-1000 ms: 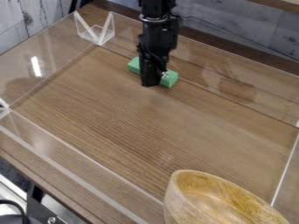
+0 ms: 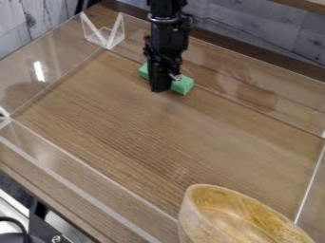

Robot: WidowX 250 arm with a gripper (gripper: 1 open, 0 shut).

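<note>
The black arm reaches down from the top centre to my gripper point(image 2: 162, 82), which is low over a green object point(image 2: 181, 84) on the wooden table. The arm hides part of the green object, which shows on both sides of it. My gripper looks shut; whether anything thin is between its fingers cannot be made out.
A large yellow bowl-like container point(image 2: 229, 218) stands at the bottom right. Clear plastic pieces lie at the upper left and left edge. A grey wall runs along the back. The middle and right of the table are otherwise clear.
The arm and gripper have shifted very slightly over the green object, which stays in about the same place.
</note>
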